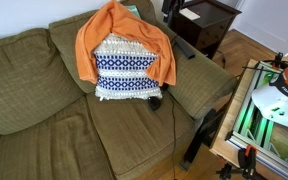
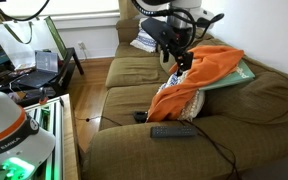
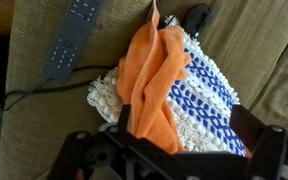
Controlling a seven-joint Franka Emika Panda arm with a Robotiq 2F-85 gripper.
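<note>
An orange cloth [image 1: 161, 45] drapes over a white-and-blue patterned pillow [image 1: 127, 70] on the brown sofa. From the other side, the cloth [image 2: 194, 75] hangs down over the pillow's side. Looking down, my wrist view has the cloth [image 3: 160, 85] bunched along the pillow [image 3: 202, 100]. My gripper stands open, its fingers wide apart at the bottom of that view, with nothing held. In exterior view 2 the gripper [image 2: 174, 58] hangs above the cloth; whether it touches is hard to tell.
A dark remote [image 2: 174, 130] lies on the sofa arm. A green book [image 2: 234, 77] leans behind the cloth. A black object [image 3: 197, 18] sits beside the pillow, and a cable [image 3: 49, 90] crosses the sofa. Seat cushions [image 1: 49, 145] at the left are clear.
</note>
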